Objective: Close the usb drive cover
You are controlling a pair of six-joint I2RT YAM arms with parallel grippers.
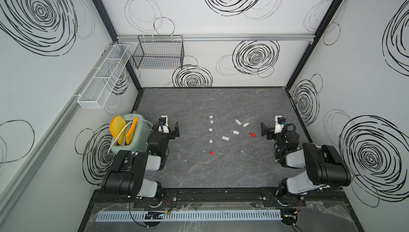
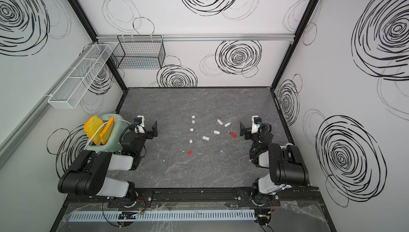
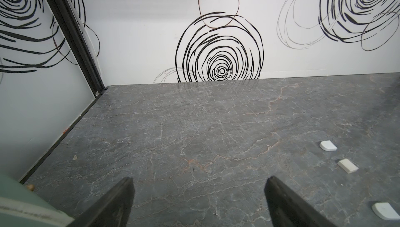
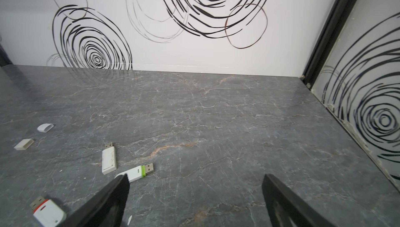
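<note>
Several USB drives lie uncapped on the dark table, mid-right: a red drive (image 1: pixel 252 134), a plain white drive (image 4: pixel 109 160), a white drive with a green band (image 4: pixel 135 172), a white drive with a red band (image 4: pixel 50 213), and another white drive (image 1: pixel 225 138). To their left, a loose column of small caps runs front to back: several white ones, such as the white cap (image 3: pixel 328 145), and a red cap (image 1: pixel 210 152) nearest the front. My left gripper stands open left of the caps, empty. My right gripper is open and empty, right of the drives.
A pale green toy toaster (image 1: pixel 140 136) with two yellow toast slices stands beside the left arm. A wire basket (image 1: pixel 159 55) and a white rack (image 1: pixel 102 78) hang on the walls. The back of the table is bare; small white scraps lie toward the front.
</note>
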